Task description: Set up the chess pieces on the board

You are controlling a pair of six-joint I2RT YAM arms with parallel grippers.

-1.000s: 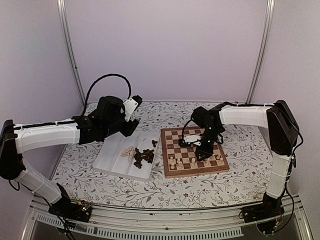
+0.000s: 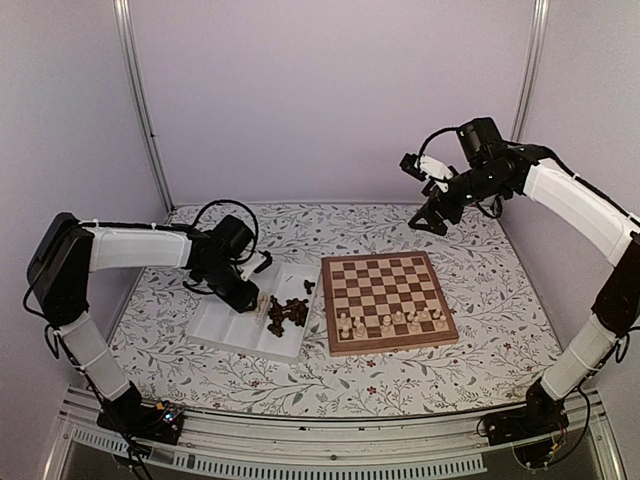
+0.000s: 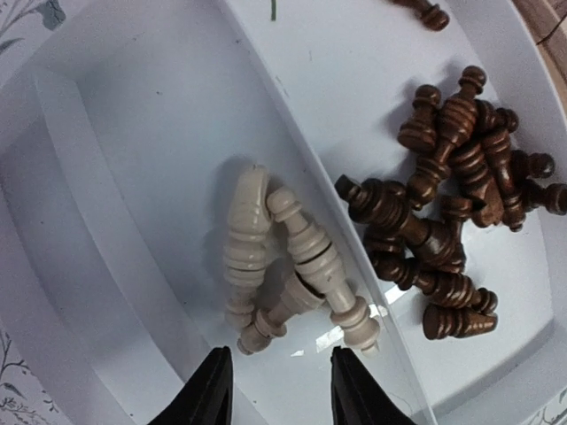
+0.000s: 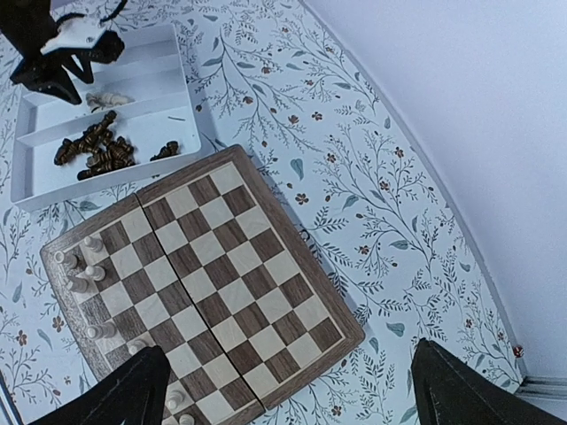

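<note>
Over the white tray (image 2: 215, 325) my left gripper hangs part open, its gap empty. Just beyond its fingertips, three cream pieces lie on their sides in the middle compartment: one with a long head (image 3: 248, 230), a slimmer one (image 3: 323, 266) by the divider, and a short one (image 3: 282, 314) between their lower ends. Dark brown pieces (image 3: 443, 221) are heaped in the neighbouring compartment. Several light pieces (image 2: 387, 325) stand along the near side of the chessboard (image 2: 385, 285). My right gripper is wide open and empty, raised beyond the board's far right.
A thin divider (image 3: 306, 155) separates the cream pieces from the brown ones. The tray's left compartment (image 3: 97, 310) is empty. Most of the board's squares are bare, and the patterned tablecloth (image 4: 399, 266) is clear to the board's right.
My left arm has come down toward the cream pieces in the tray. My right arm has risen from the board and swung away to the far right. The standing pieces look unmoved.
</note>
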